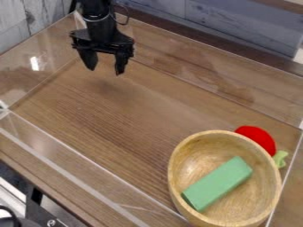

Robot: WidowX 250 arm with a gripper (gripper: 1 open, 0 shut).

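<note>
My black gripper [105, 65] hangs open over the back left of the wooden table [119, 133], with nothing between its fingers. At the front right a large wooden bowl [196, 155] holds a green block [218, 183]. A red round object [256, 137] with a green part lies just behind the bowl, at its right.
The middle and back right of the table are clear. Pale walls or panels [236, 27] run along the back. A dark cable or part shows at the bottom left corner.
</note>
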